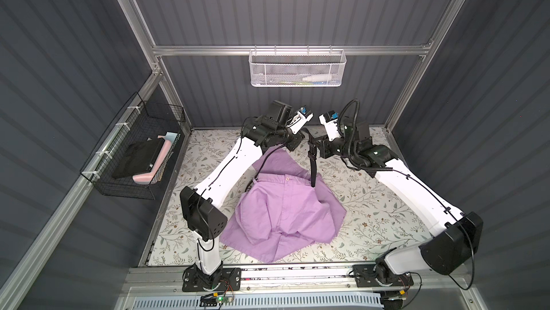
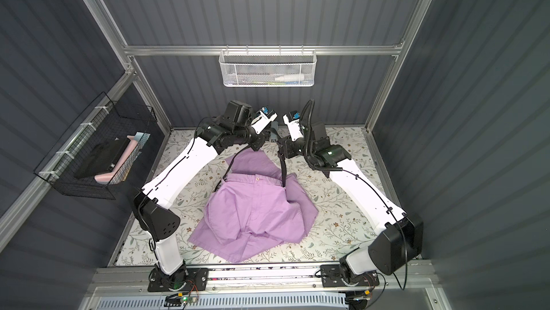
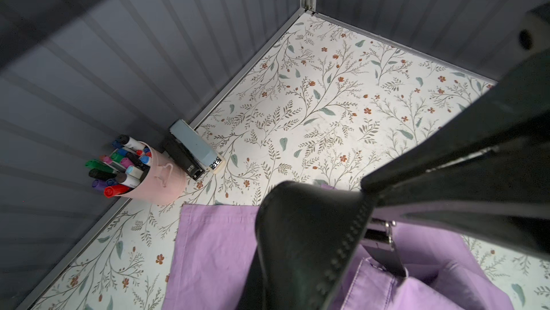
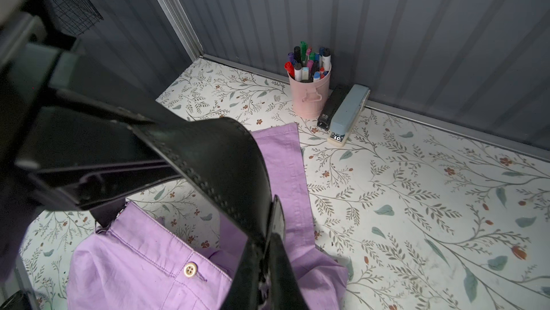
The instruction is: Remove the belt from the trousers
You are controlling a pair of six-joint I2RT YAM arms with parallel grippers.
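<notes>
The lilac trousers (image 1: 280, 207) lie on the table, waistband towards the back. Above them both grippers are close together, and a short stretch of black stitched belt (image 4: 223, 155) spans between them in the right wrist view. My right gripper is shut on the belt there. In the left wrist view the belt (image 3: 309, 235) largely covers my left gripper, shut on it too; one finger (image 3: 250, 290) shows beside it. A belt length (image 1: 313, 166) hangs from the right gripper to the waistband, and a thin dark strip runs from the left gripper to the other side. Metal hardware (image 3: 389, 231) shows near the waistband.
Against the back wall stand a pink cup of markers (image 4: 310, 95) and two staplers (image 4: 346, 112). A white mesh basket (image 1: 298, 69) hangs on the back wall, a black wire basket (image 1: 129, 184) on the left. The table's right side is clear.
</notes>
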